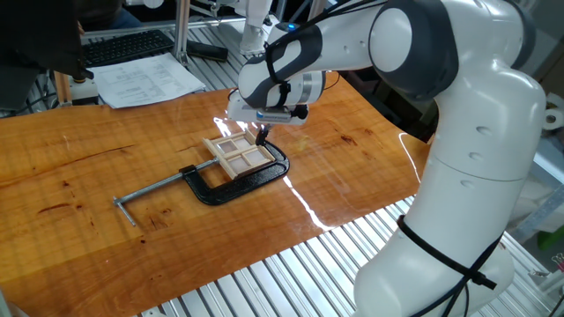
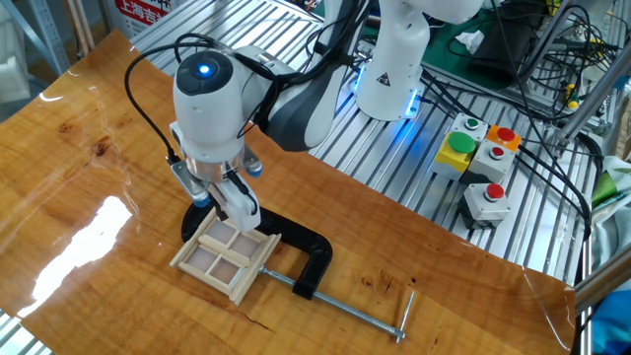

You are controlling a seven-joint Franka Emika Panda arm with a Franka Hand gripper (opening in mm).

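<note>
A small light-wood window-like frame [image 1: 241,153] lies on the wooden table, within the mouth of a black C-clamp [image 1: 211,195]. In exterior view 2 the clamp's screw [image 2: 345,314] meets one side of the wooden frame [image 2: 219,258]. My gripper [image 1: 263,136] points down at the frame's far right edge, close to the end of the clamp. From the other side, the hand's white lower part [image 2: 243,209] hides that edge and part of the clamp. The fingertips are small and dark here, so neither their spacing nor any contact can be made out.
Papers [image 1: 145,80] and a keyboard [image 1: 129,47] occupy the far left. Button boxes [image 2: 478,158] stand on the metal slats beside the arm's base. The clamp's T-handle [image 1: 124,211] sticks out over otherwise bare tabletop [image 1: 79,176].
</note>
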